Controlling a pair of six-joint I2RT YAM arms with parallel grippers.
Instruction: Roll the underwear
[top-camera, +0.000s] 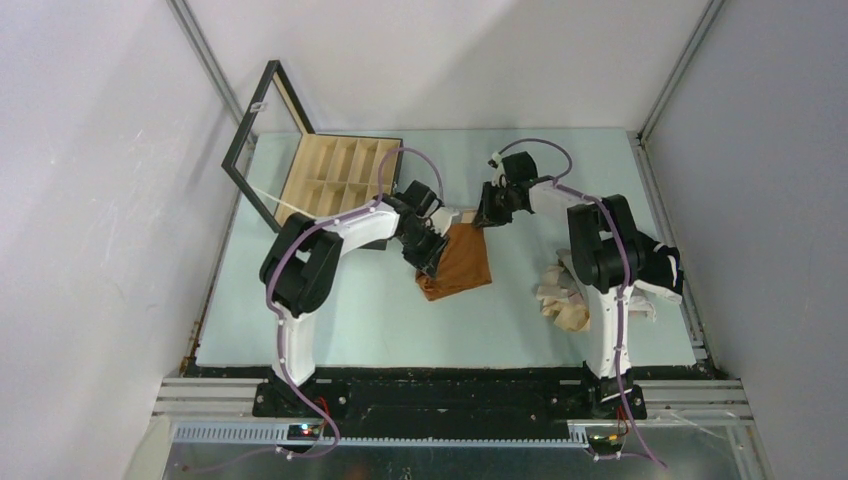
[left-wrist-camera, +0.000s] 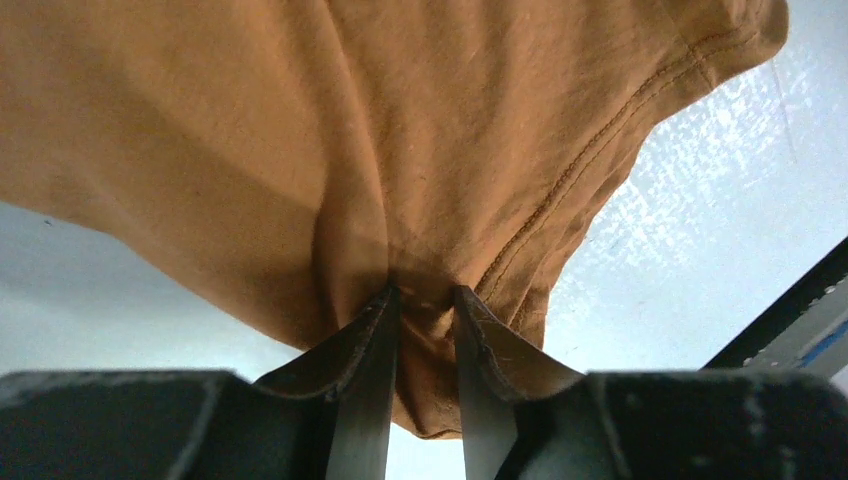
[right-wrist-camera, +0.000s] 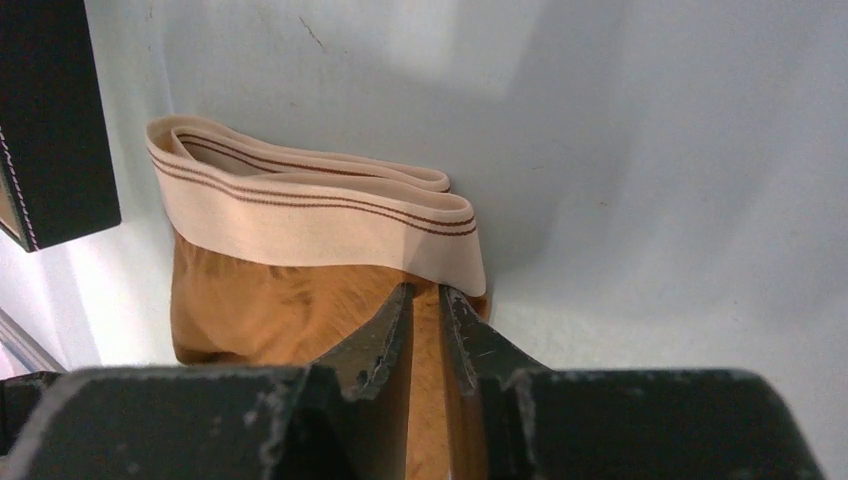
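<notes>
Brown underwear (top-camera: 462, 265) with a cream waistband (right-wrist-camera: 310, 220) lies on the pale table, folded into a rough rectangle. My left gripper is down on the fabric at its left side, its fingertips slightly apart and pressed into a crease near the hem. My right gripper is at the top right of the underwear, fingertips slightly apart on the brown cloth just below the waistband. Each has fabric pinched between its fingers.
An open wooden box with compartments (top-camera: 340, 165) stands at the back left, its glass lid raised. A pile of clothes (top-camera: 566, 300) lies at the right. The table in front of the underwear is clear.
</notes>
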